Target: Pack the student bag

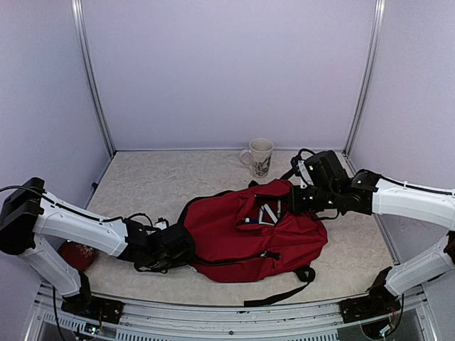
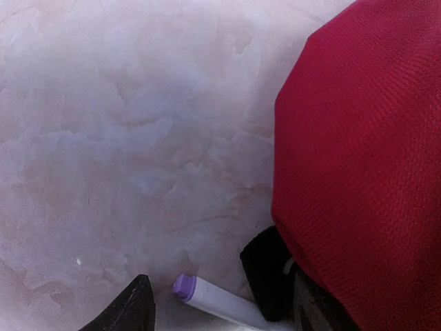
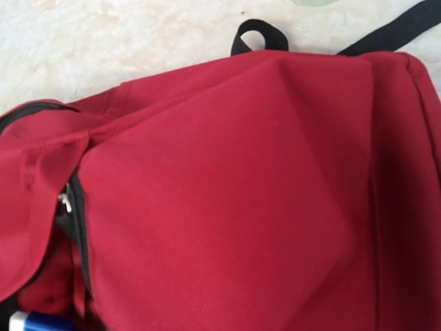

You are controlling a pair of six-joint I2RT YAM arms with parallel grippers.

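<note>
The red backpack (image 1: 234, 241) lies on the table with its pocket open, holding several markers (image 1: 269, 213). A white marker with a purple cap (image 2: 224, 302) lies on the table beside the bag's lower left, with a black piece (image 2: 265, 276) next to it. My left gripper (image 1: 178, 259) is low at that end; in the left wrist view its fingertips straddle the marker, part open. My right gripper (image 1: 298, 199) is over the pocket's right side; its fingers are hidden in both views, so whether it is open or shut is unclear.
A patterned mug (image 1: 260, 160) stands behind the bag. A dark red object (image 1: 75, 256) sits at the far left, partly behind the left arm. The table's back left is clear.
</note>
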